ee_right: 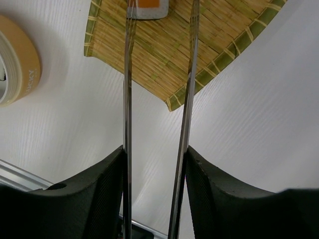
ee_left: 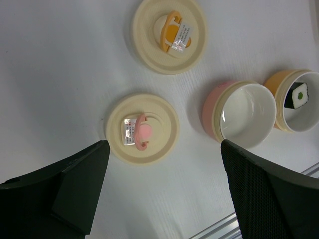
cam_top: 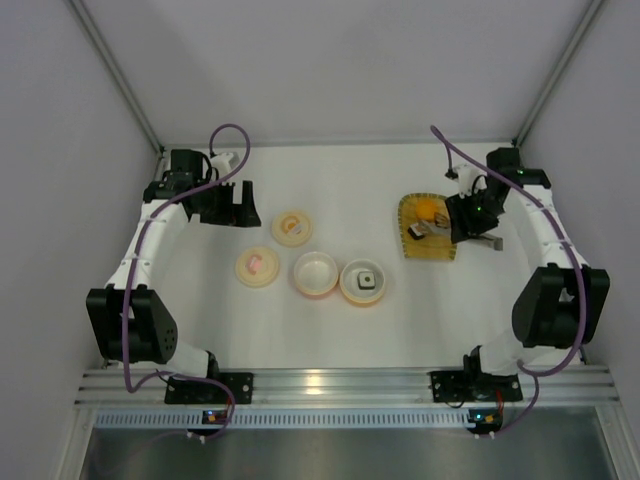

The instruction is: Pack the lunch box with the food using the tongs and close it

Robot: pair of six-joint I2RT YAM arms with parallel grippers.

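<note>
My right gripper is shut on metal tongs [ee_right: 184, 119], whose two arms reach forward above the woven mat [ee_right: 149, 74]. Near the tongs' spread tips, a white sushi piece with an orange centre [ee_right: 149, 11] lies close to the left arm; whether they touch, I cannot tell. An orange item [cam_top: 427, 209] also shows on the mat from above. The orange-banded box [cam_top: 362, 281] has one dark-wrapped sushi piece [ee_left: 297, 95] inside, and the pink box [ee_left: 248, 115] is empty. My left gripper stands open, with nothing between its fingers.
Two round cream lids lie to the left of the boxes, one with a pink handle [ee_left: 143, 131], the other with a yellow-orange handle [ee_left: 172, 32]. Bare table separates the boxes from the mat. A metal rail [cam_top: 330, 383] runs along the front edge.
</note>
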